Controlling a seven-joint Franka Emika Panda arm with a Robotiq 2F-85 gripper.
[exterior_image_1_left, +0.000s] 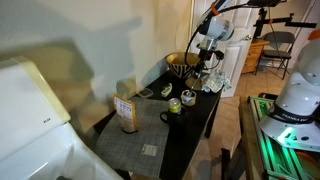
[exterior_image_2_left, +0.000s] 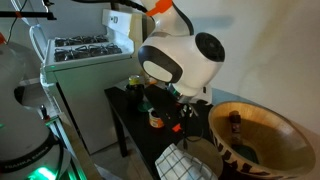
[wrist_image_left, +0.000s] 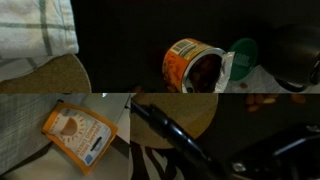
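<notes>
High at the right of exterior view 1, my gripper (exterior_image_1_left: 203, 64) is over the far end of the dark table (exterior_image_1_left: 205, 125). It is partly hidden by its own arm in exterior view 2. From its dark parts in the wrist view runs a long, dark, rod-like thing (wrist_image_left: 170, 125), seemingly held in the shut fingers; its exact kind is unclear. An orange can (wrist_image_left: 190, 65) with a peeled-back lid lies apart from the rod in that view, next to a green round thing (wrist_image_left: 241, 58).
Exterior view 2 shows a large wooden bowl (exterior_image_2_left: 222, 140) at the right and a checked cloth (exterior_image_2_left: 183, 165) near the edge. An orange packet (exterior_image_1_left: 126, 110) stands on the grey mat (exterior_image_1_left: 128, 150), near a dark mug (exterior_image_1_left: 174, 118). The mat's front part is clear.
</notes>
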